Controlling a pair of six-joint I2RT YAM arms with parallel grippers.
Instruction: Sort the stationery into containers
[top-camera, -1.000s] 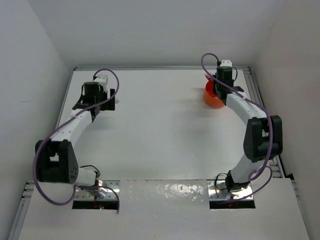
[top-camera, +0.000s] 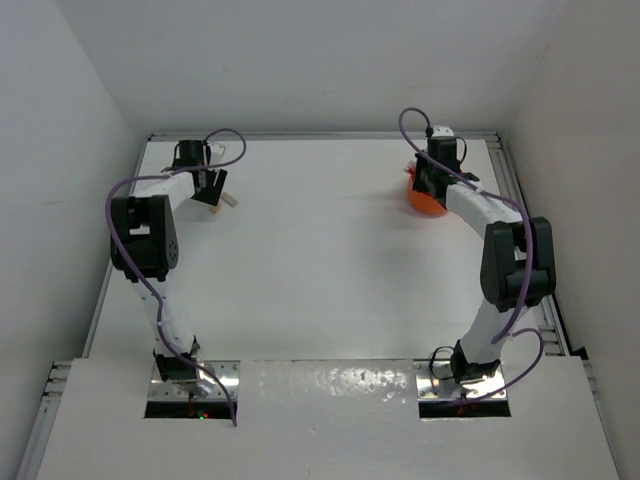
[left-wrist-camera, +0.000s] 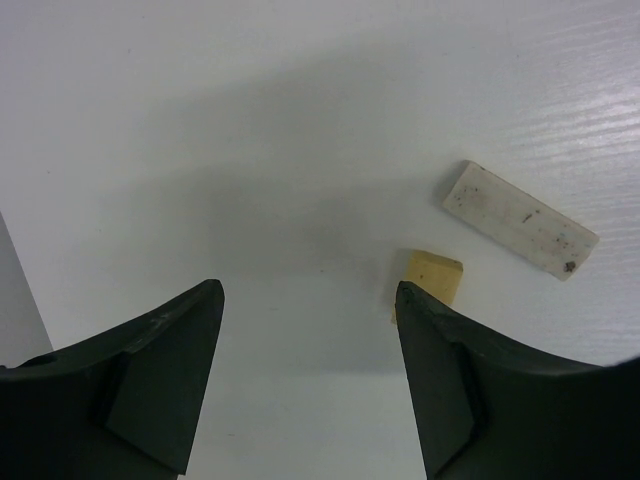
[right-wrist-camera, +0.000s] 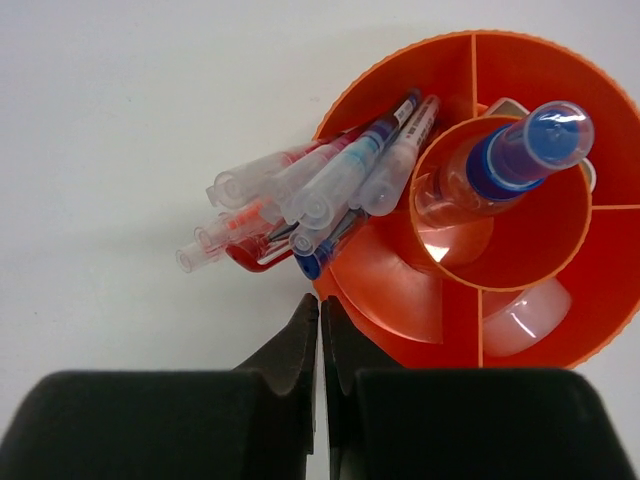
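Observation:
In the left wrist view my left gripper stands open above the table, nothing between its fingers, beside a small yellow block (left-wrist-camera: 432, 272) and a pale eraser-like block (left-wrist-camera: 520, 220). On the right, my right gripper is shut, nothing showing between its fingers, at the near-left rim of an orange round divided container (right-wrist-camera: 600, 280). Several pens (right-wrist-camera: 340, 175) lean out over the container's left edge. A blue-capped clear tube (right-wrist-camera: 540, 140) stands in its central cup, and a translucent round object (right-wrist-camera: 520, 320) lies in the lower right compartment.
The white table (top-camera: 310, 250) is clear through the middle. Grey walls stand at the back and sides, with metal rails along the table edges.
My left arm has moved back from a more forward position, uncovering the two small blocks in the top view. The right arm has shifted slightly left.

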